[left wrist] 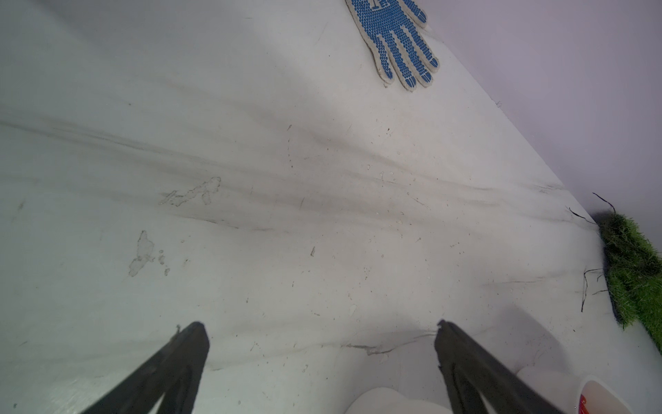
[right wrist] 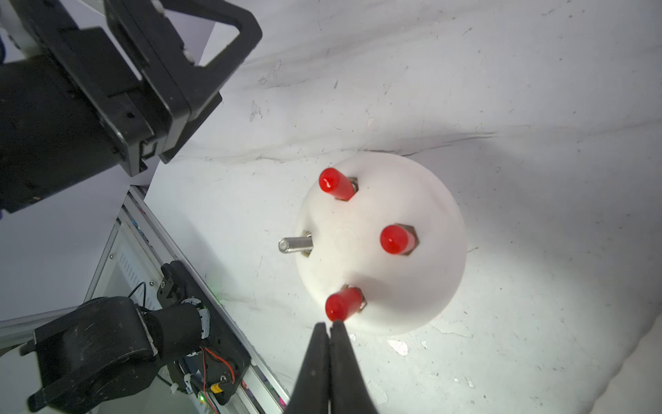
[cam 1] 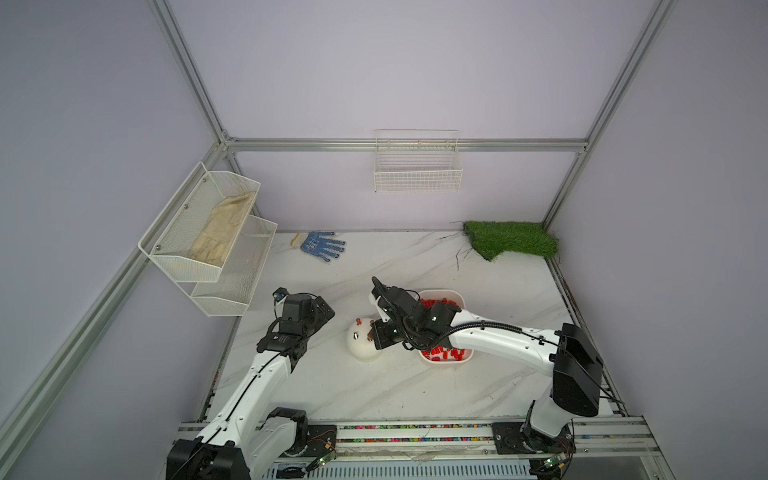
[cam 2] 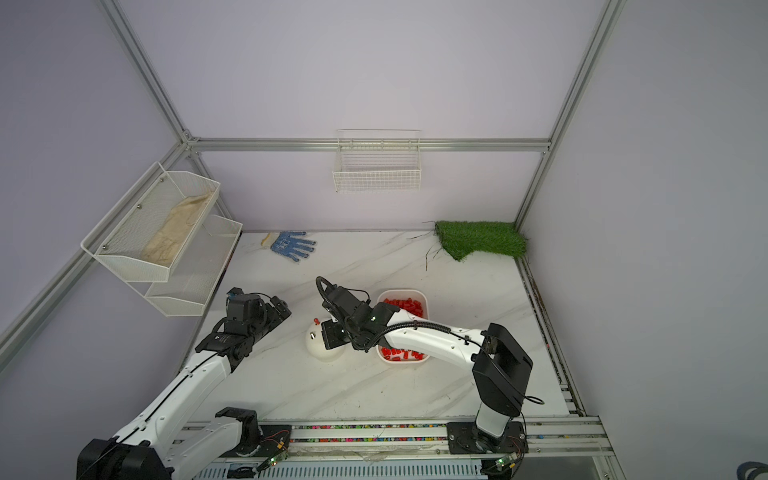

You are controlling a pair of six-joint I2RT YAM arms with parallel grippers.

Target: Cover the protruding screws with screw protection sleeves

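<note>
In the right wrist view a white dome (right wrist: 407,276) carries several screws. Three wear red sleeves: one at the top (right wrist: 336,183), one at the right (right wrist: 398,239), one at the bottom (right wrist: 344,302). A bare metal screw (right wrist: 295,244) sticks out on the left side. My right gripper is shut, nothing visible between its fingers, its tips close to the bottom sleeve; whether they touch it I cannot tell. My left gripper is open and empty, held over the table left of the dome (cam 1: 361,342).
A white bin (cam 2: 402,361) of loose red sleeves stands right of the dome, partly under my right arm. At the back lie a blue glove (cam 1: 321,245) and a green turf piece (cam 1: 512,239). White mesh racks (cam 1: 209,228) hang at the left. The front table is clear.
</note>
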